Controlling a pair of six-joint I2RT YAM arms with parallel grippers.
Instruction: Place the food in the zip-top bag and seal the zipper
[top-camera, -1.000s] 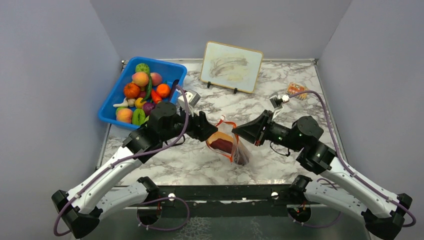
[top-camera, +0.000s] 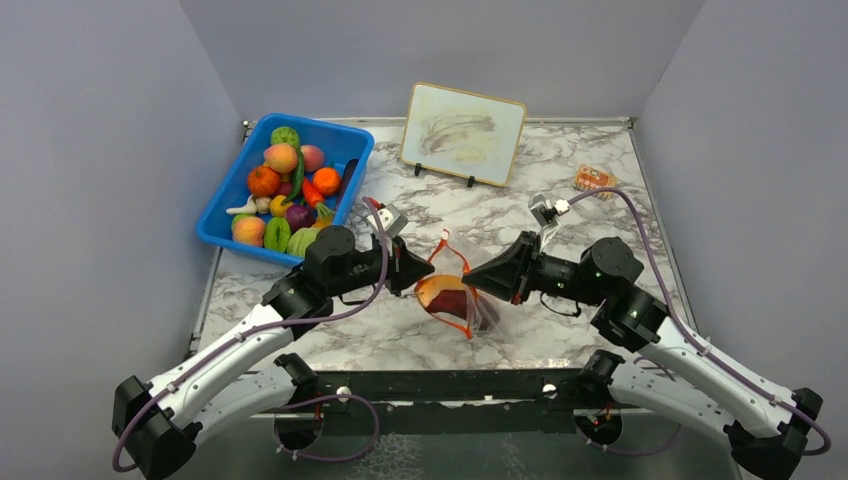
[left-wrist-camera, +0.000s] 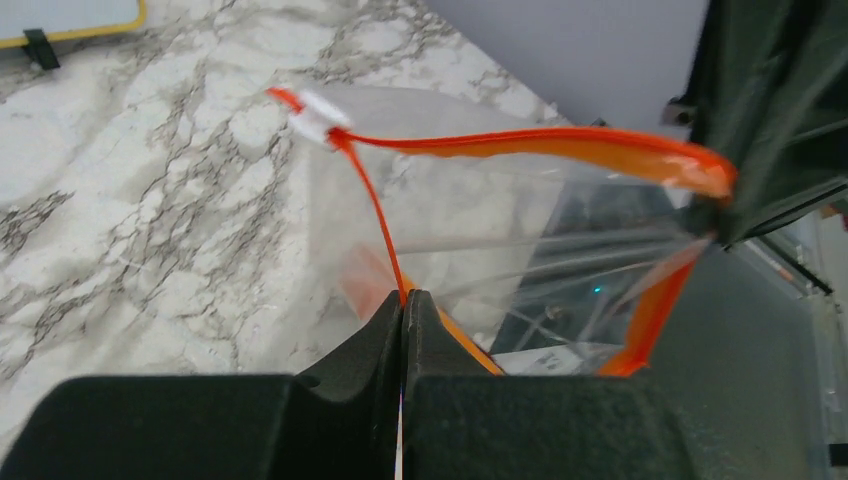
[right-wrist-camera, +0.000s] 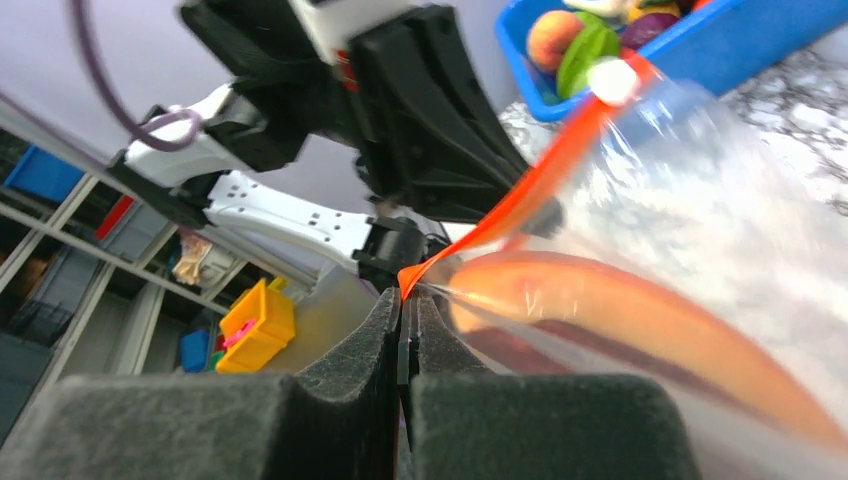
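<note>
The clear zip bag (top-camera: 483, 316), with its orange zipper rim, hangs in front of the arms, mouth spread wide. Inside it rests a tan and dark red food item (top-camera: 446, 297); the right wrist view shows its tan side (right-wrist-camera: 600, 290) through the film. My left gripper is shut, with one thin orange edge of the bag mouth running between its fingertips. On the opposite side of the mouth, my right gripper is shut on the orange rim (right-wrist-camera: 530, 190).
A blue bin (top-camera: 222, 205) full of toy fruit and vegetables stands at the back left. Behind is a whiteboard (top-camera: 464, 135) on clips, and a small orange-labelled packet (top-camera: 595, 180) lies at the back right. The marble tabletop (top-camera: 400, 340) is clear around the bag.
My left gripper, spread earlier at the left of the bag, has come down to its rim and shut there. The right gripper shifted slightly left, and the bag mouth now faces differently.
</note>
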